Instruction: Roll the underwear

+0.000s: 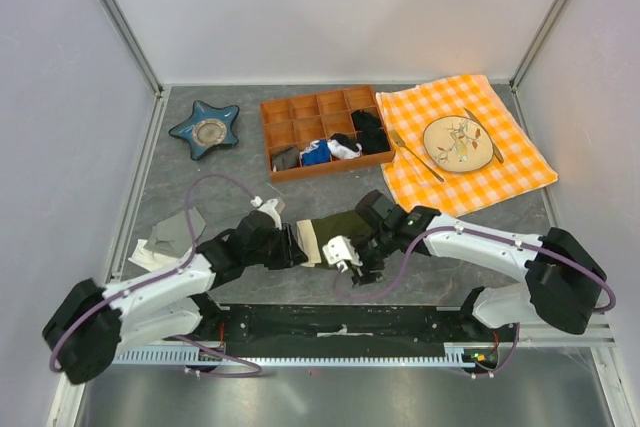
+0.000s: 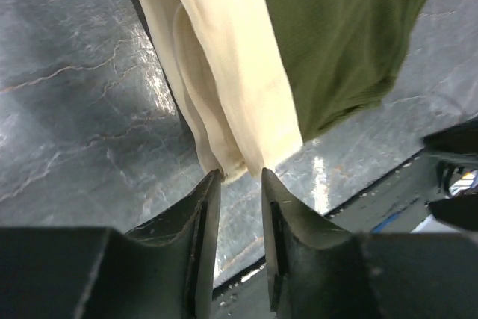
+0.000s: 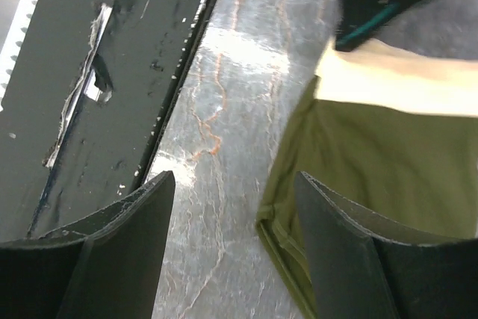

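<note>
The olive-green underwear (image 1: 337, 230) with its cream waistband (image 1: 309, 244) lies flat on the grey table, partly covered by the right arm in the top view. At the front end of the waistband is my left gripper; its fingertips are a little apart, right at the cream edge, and I cannot tell whether cloth is between them. My right gripper is wide open over the table near a front corner of the olive cloth (image 3: 381, 155), with nothing between its fingers. The left gripper's dark fingers (image 3: 370, 13) show at the waistband in the right wrist view.
A brown compartment box (image 1: 300, 125) holding several folded clothes stands behind. To the right are a checked orange cloth (image 1: 430, 102) and a plate (image 1: 458, 144); a blue star-shaped dish (image 1: 207, 127) is at back left. Grey cloth (image 1: 177, 232) lies left. The two arms are close together.
</note>
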